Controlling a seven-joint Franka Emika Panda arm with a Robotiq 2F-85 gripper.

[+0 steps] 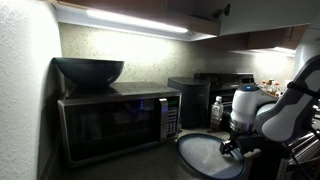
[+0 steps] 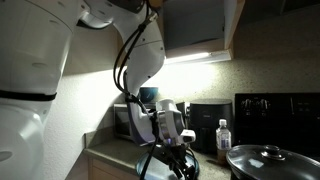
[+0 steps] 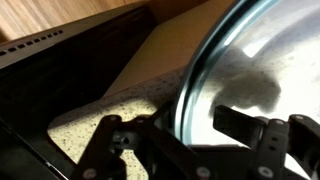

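A round, pale plate-like piece with a blue-grey rim (image 1: pixel 207 157) is tilted at the counter's front in exterior view 1. In the wrist view its rim (image 3: pixel 196 75) curves down between the two dark fingers of my gripper, one on each side. The fingers stand part way apart; whether the fingers press on the rim cannot be told. Exterior view 1 shows my gripper (image 1: pixel 234 148) at the plate's right edge. Behind my arm in exterior view 2, the plate is mostly hidden.
A microwave (image 1: pixel 115 123) with a black bowl (image 1: pixel 89 72) on top stands left. A dark canister (image 1: pixel 190 100) and a clear bottle (image 1: pixel 217 114) stand behind the plate. A lidded pan (image 2: pixel 272 163) sits on the right in exterior view 2.
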